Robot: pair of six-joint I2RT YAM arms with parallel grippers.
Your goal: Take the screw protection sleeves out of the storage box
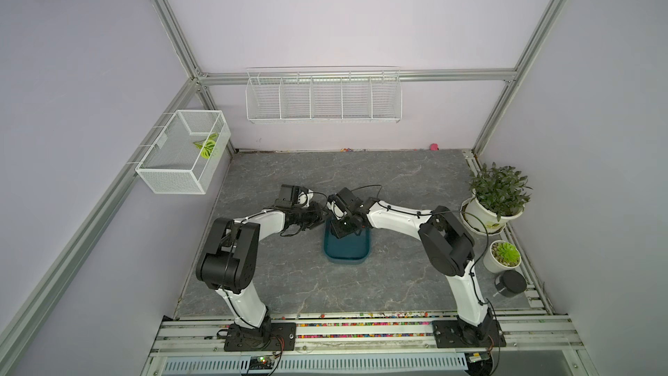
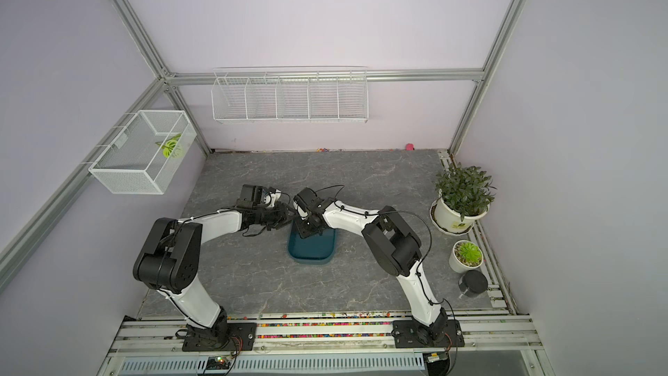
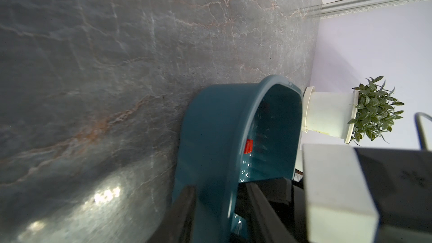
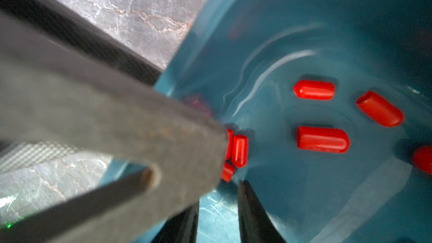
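The blue storage box (image 1: 348, 260) stands on the grey table. Several red sleeves lie on its floor; in the right wrist view three of them (image 4: 322, 139) (image 4: 313, 89) lie in the open middle. A tight group, with one upright sleeve (image 4: 240, 151), sits by the wall, partly hidden behind the other arm's grey part. My left gripper straddles the box's side wall, shut on it. Inside the box, my right gripper points down close to that group, its fingers apart with no sleeve visible between them. From above, the right arm covers most of the sleeves.
Potted plants (image 1: 499, 195) (image 1: 502, 255) and a dark mug (image 1: 510, 283) stand at the right edge. A white wire basket (image 1: 184, 181) hangs at the left, a wire rack (image 1: 324, 97) at the back. Table in front of the box is bare.
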